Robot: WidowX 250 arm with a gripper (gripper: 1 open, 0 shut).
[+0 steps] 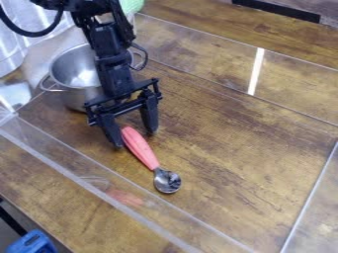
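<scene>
My black gripper (pixel 132 126) hangs low over the wooden surface, its two fingers spread apart and straddling the upper end of a pink-handled utensil (pixel 138 146) with a round metal head (pixel 166 181) pointing toward the lower right. Whether the fingers touch the handle is unclear. A steel pot (pixel 74 87) stands just behind the gripper on the left, partly hidden by the arm.
Clear plastic walls (pixel 254 99) border the wooden area (pixel 251 158), whose right side is free. A green object (pixel 129 6) sits at the back, and a blue item (pixel 32 243) lies at the bottom left corner.
</scene>
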